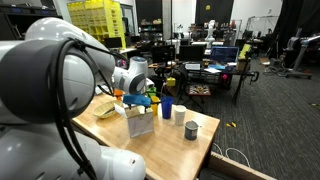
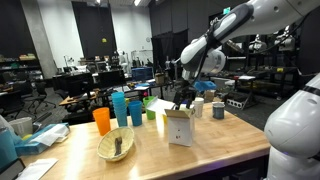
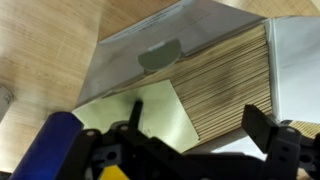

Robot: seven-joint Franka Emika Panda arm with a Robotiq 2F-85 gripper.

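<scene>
A light grey box (image 3: 140,45) fills much of the wrist view, packed with thin brown-edged sheets (image 3: 215,85). One pale yellow-green sheet (image 3: 172,118) lies at its left side, partly behind a finger. My gripper is open above the box, its dark fingers set wide apart, with no object gripped between them. The same box (image 2: 180,130) stands upright on the table in exterior view 2, directly below the arm's end. In exterior view 1 the box (image 1: 141,124) shows in front of the arm; the fingertips are too small to make out there.
A blue cup (image 3: 48,150) stands close beside the box. White cup (image 1: 180,117) and grey mug (image 1: 191,130) are to its right in exterior view 1. Orange cup (image 2: 102,121) and wicker basket (image 2: 107,151) stand left in exterior view 2. Bare table (image 1: 175,157) lies in front.
</scene>
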